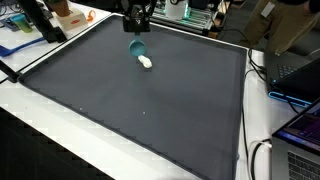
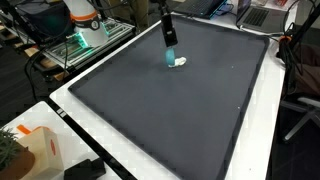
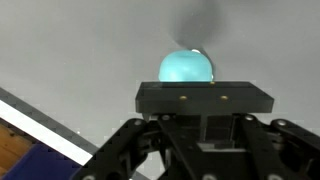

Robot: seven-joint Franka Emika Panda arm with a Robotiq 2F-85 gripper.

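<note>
A turquoise, rounded object (image 3: 186, 67) shows just beyond the dark fingers of my gripper in the wrist view. My gripper (image 1: 137, 36) is shut on it; the fingertips are largely hidden in exterior view 1. Close by on the grey board lies a small white object (image 1: 145, 62), just in front of the turquoise object (image 1: 137, 48). From exterior view 2, the turquoise object (image 2: 170, 56) hangs below the gripper (image 2: 168, 44), with the white object (image 2: 178, 63) at its lower right. Whether the two touch cannot be told.
The dark grey board (image 1: 150, 110) is otherwise bare, with broad free room toward the front. A laptop (image 1: 298, 160) and cables lie along the right side. A potted plant (image 2: 15, 160) and an orange-topped item (image 2: 45, 150) stand off the board at lower left in exterior view 2.
</note>
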